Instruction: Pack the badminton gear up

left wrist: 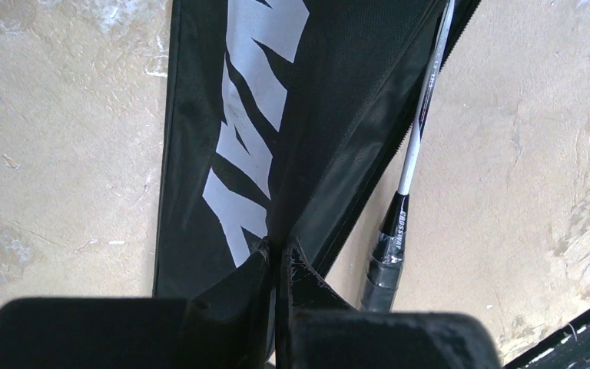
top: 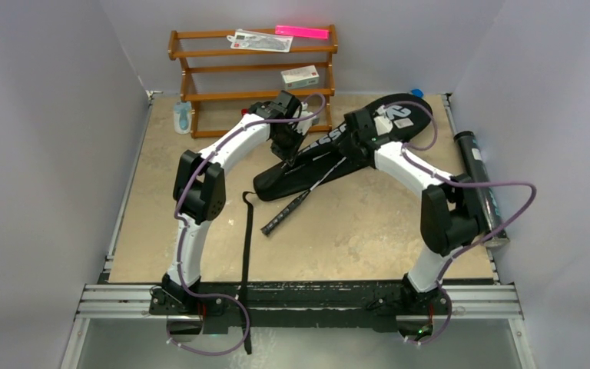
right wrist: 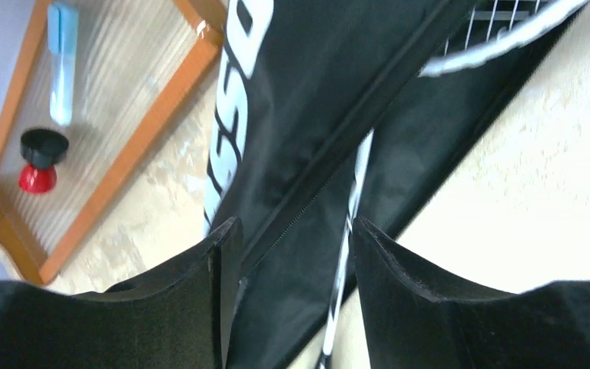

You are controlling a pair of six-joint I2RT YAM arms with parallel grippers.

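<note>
A black racket bag (top: pixel 276 188) with white lettering lies slantwise across the floor, its long side unzipped. My left gripper is shut on the edge of the bag's upper flap, near the narrow end. The racket's dark handle (top: pixel 286 213) sticks out of the opening over the bare floor; its white shaft (right wrist: pixel 359 169) runs inside, and part of the head's rim (right wrist: pixel 499 48) shows beneath the flap. Above the bag's middle, my right gripper is open. Between its fingers the flap edge and shaft appear in view, but neither looks clamped.
A wooden rack (top: pixel 238 96) stands at the back with a white box (top: pixel 300 76) and a pink package (top: pixel 302 31). Along the right wall lies a dark tube (top: pixel 480 188). A black strap (top: pixel 246 238) trails toward the front. Front floor is clear except for the strap.
</note>
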